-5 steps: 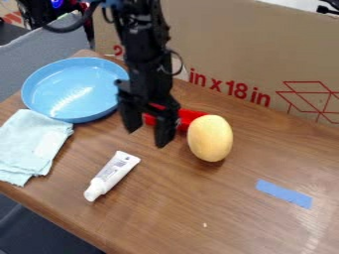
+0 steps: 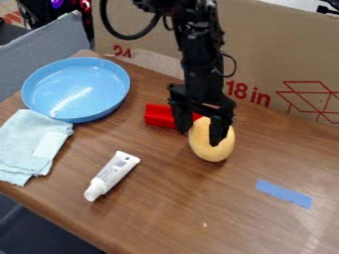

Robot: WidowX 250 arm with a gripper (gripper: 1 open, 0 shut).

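Observation:
My black gripper [image 2: 201,117] is open, hanging over a yellow egg-shaped object [image 2: 212,147], its fingers around or just above the top of it; whether they touch it I cannot tell. A red object [image 2: 161,116] lies just behind and left of the yellow one, partly hidden by the gripper.
A blue plate [image 2: 75,85] is at the back left, a folded light cloth [image 2: 30,147] at the left edge. A white tube [image 2: 110,177] lies in front, a blue strip [image 2: 283,193] at the right. A cardboard box [image 2: 284,69] stands behind. The front right is clear.
My gripper has moved right, from in front of the red object to over the yellow object. The objects on the table show no clear movement.

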